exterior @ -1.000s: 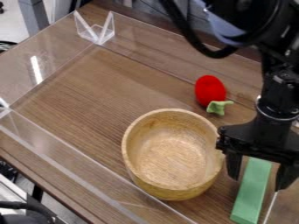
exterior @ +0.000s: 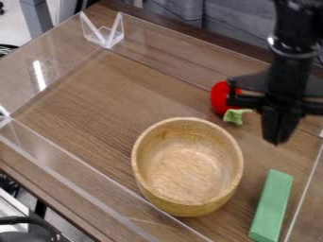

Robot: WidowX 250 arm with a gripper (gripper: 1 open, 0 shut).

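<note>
My black gripper point(exterior: 266, 119) is at the right, over the table just right of a red pepper-like object point(exterior: 226, 95) with a green stem, which it partly hides. The gripper looks shut, with nothing visible between its fingers. A wooden bowl point(exterior: 187, 165) sits at the lower centre. A green rectangular block point(exterior: 271, 206) lies flat at the lower right, below the gripper.
A clear wire-like holder point(exterior: 104, 28) stands at the upper left. The left and middle of the wooden table point(exterior: 89, 113) are otherwise clear. The table's edge runs along the left.
My gripper has moved up and away from the green block toward the back, now beside the red object. The green block is more fully visible.
</note>
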